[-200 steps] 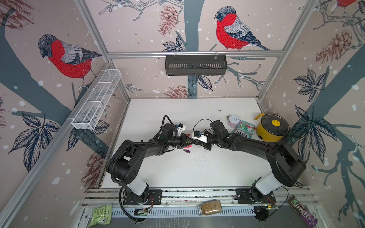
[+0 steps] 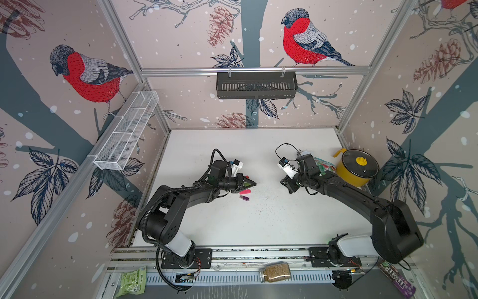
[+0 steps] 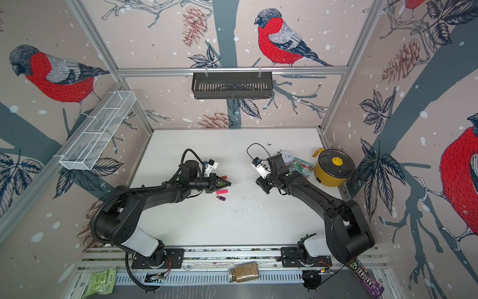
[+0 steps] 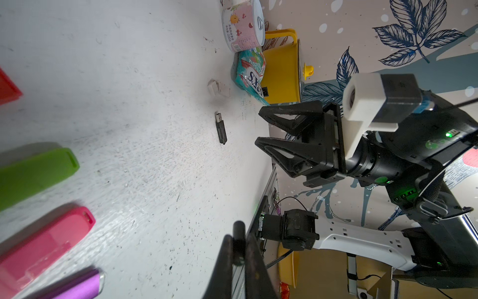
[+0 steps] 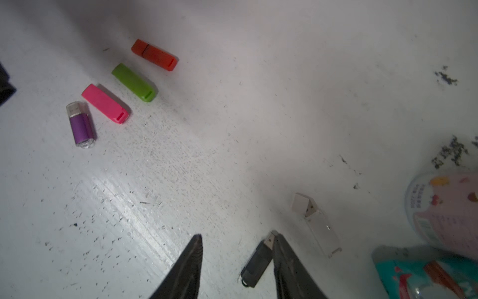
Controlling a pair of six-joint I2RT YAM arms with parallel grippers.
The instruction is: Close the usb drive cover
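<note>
In the right wrist view a black USB drive (image 5: 257,264) with its metal plug showing lies between the open fingertips of my right gripper, which is above it, beside a clear pale drive (image 5: 321,232). Farther left lie red (image 5: 154,54), green (image 5: 133,82), pink (image 5: 105,103) and purple (image 5: 81,125) drives. My left gripper is shut with a small black piece between its fingers, over the table near the coloured drives. The black drive also shows in the left wrist view (image 4: 220,128).
At the right stand a pink cylinder (image 5: 443,209), a teal packet (image 5: 423,276) and a yellow pot (image 2: 356,172). The back and front of the white table (image 2: 199,144) are mostly clear.
My right gripper has moved to the right, away from my left gripper, toward the right-side objects. The left arm has barely moved.
</note>
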